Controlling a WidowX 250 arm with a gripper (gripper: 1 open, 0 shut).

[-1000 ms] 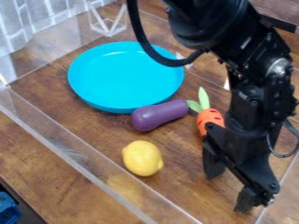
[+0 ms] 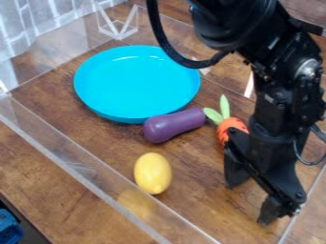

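Observation:
My black gripper (image 2: pixel 254 191) is low over the wooden floor of the box at the right, open, its fingers spread beside an orange toy carrot (image 2: pixel 230 127) with green leaves, which it partly hides. A purple eggplant (image 2: pixel 173 124) lies left of the carrot. A yellow lemon (image 2: pixel 152 172) lies on the wood, apart from the fingers, to their left. A bright blue plate (image 2: pixel 135 76) sits at the upper left.
The clear walls (image 2: pixel 76 167) of the box border the area. A blue object (image 2: pixel 7 228) is outside at the lower left edge. Bare wood lies below and left of the lemon.
The lemon looks turned more upright in the view and shifted slightly since a second ago. My gripper has moved only very slightly.

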